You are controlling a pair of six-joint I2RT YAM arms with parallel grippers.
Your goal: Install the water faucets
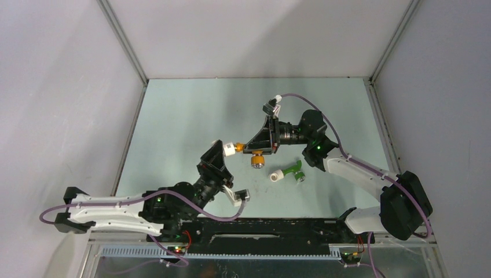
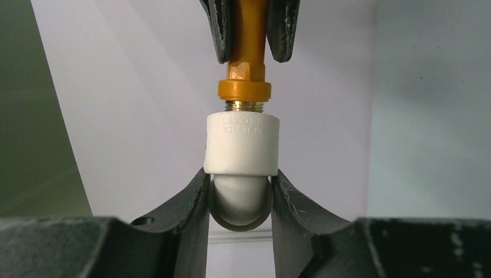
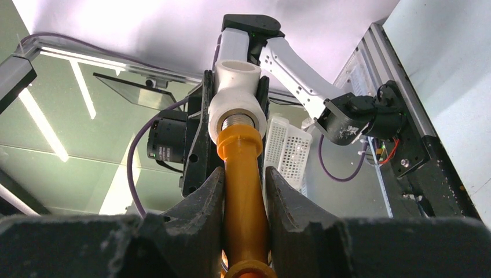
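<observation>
My right gripper (image 1: 260, 145) is shut on an orange faucet (image 1: 257, 161) with a silver-tipped end, held above the work surface; in the right wrist view its orange body (image 3: 243, 197) points away from the fingers. Its brass thread meets a white pipe fitting (image 1: 229, 149), seen upright in the left wrist view (image 2: 242, 145), with some thread showing above the fitting. My left gripper has its fingertips on either side of the fitting's lower, narrower part, apparently touching it; how firmly they grip is unclear.
A green faucet (image 1: 292, 169) with a white fitting lies on the pale board (image 1: 173, 116) below the right arm. The board's back and left are clear. White walls enclose the sides and back.
</observation>
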